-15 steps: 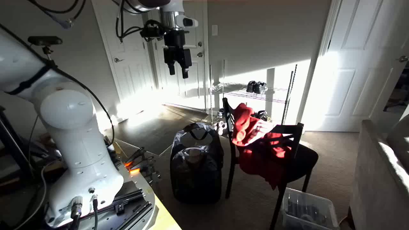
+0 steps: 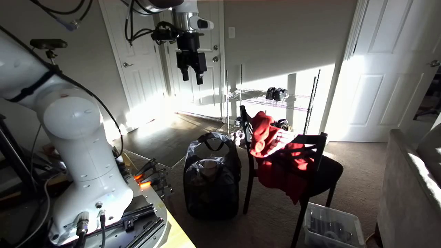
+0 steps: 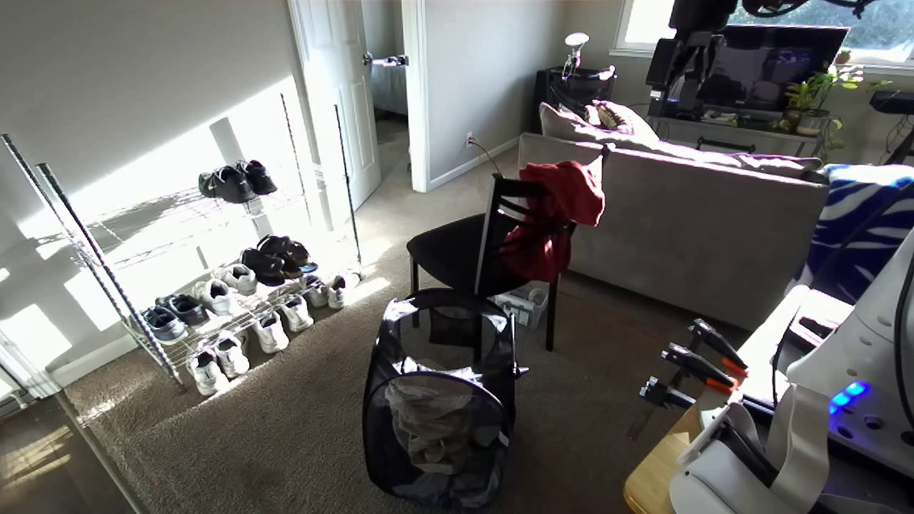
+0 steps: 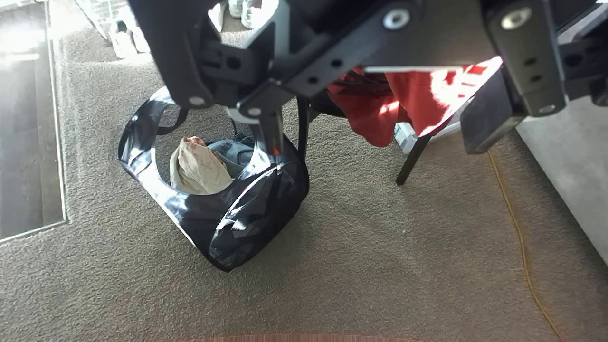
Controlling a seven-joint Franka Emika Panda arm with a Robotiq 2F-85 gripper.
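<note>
My gripper [image 2: 193,80] hangs high above the floor, pointing down, its fingers [image 4: 491,117] spread wide with nothing between them. Over the back of a black chair [image 2: 329,173] is draped a red cloth [image 3: 566,193], which hangs well below and to the right of the gripper in exterior view 1. A black mesh hamper [image 3: 374,428] stands open on the carpet beside the chair. Inside it lie a beige cloth [image 4: 196,166] and a blue-grey cloth [image 4: 234,154]. In the wrist view the gripper's body hides part of the red cloth and the chair.
A wire rack [image 2: 285,104] with several shoes lines the wall. A clear bin [image 2: 334,227] sits by the chair, near the couch [image 3: 685,223]. Clamps [image 3: 695,364] jut from the table edge [image 3: 655,480]. Carpet in front of the hamper is free.
</note>
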